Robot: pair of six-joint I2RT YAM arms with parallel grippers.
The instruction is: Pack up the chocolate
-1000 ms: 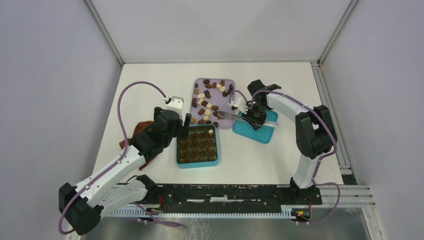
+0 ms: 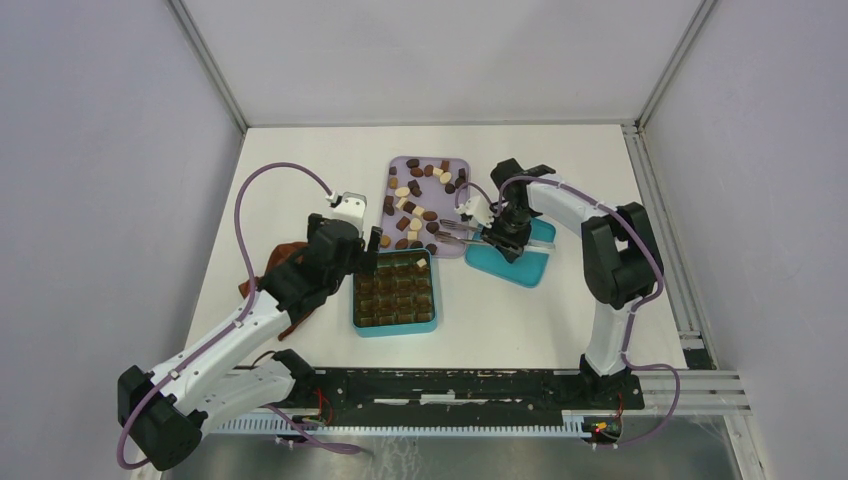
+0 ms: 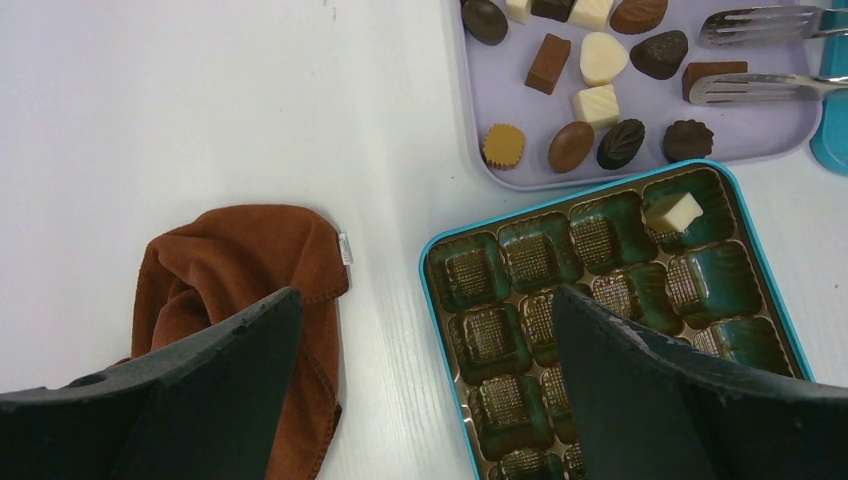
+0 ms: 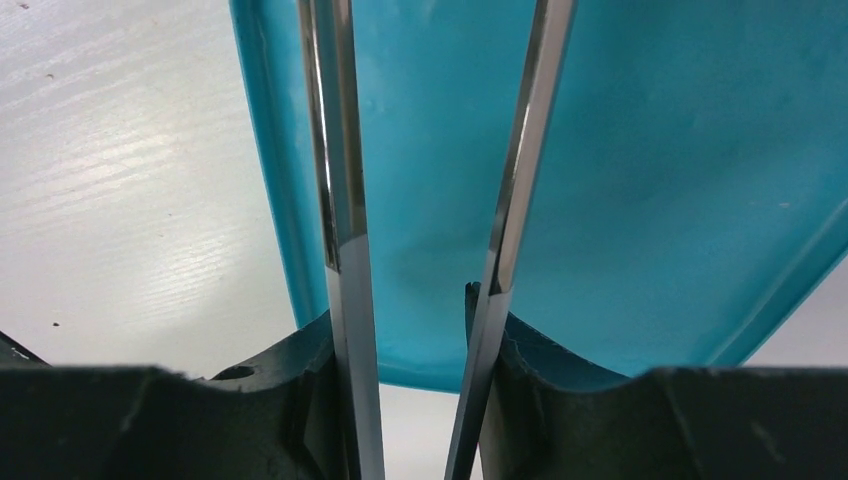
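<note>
A lilac tray [image 2: 430,165] holds several chocolates. The chocolate box [image 2: 393,328], with dark compartments, has one white chocolate [image 3: 673,212] in a corner compartment. My left gripper hangs open and empty above the box's left side and the cloth. My right gripper is over the blue tray [image 4: 650,200], around the metal tongs [image 4: 340,160], whose two arms run between its fingers. In the top and left wrist views the tong tips reach over the lilac tray, beside a brown square chocolate [image 3: 712,70].
A brown cloth [image 3: 230,250] lies left of the chocolate box. The white table is clear in front of the blue tray and at the back left. Both arms stand at the table's front edge.
The tong tips have spread apart over the last second, and the right arm has shifted very slightly. The left arm has stayed still.
</note>
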